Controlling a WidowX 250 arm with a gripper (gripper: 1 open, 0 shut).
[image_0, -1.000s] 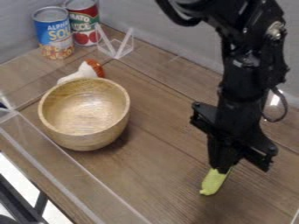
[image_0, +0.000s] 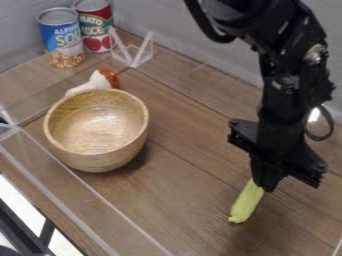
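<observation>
My black gripper (image_0: 265, 178) points down at the right of the camera view, its fingertips at the upper end of a pale yellow-green elongated object (image_0: 245, 204) lying on the wooden table. The fingers look close together; whether anything is between them is hidden. A wooden bowl (image_0: 96, 131) stands to the left, apart from the gripper.
Two cans, one blue (image_0: 63, 38) and one red (image_0: 95, 24), stand at the back left, with a red and white object (image_0: 99, 82) before them. The table (image_0: 174, 150) between bowl and gripper is clear; its edge runs along the lower left.
A second ago the gripper was slightly farther left over the object; now the fingers sit at the object's upper end.
</observation>
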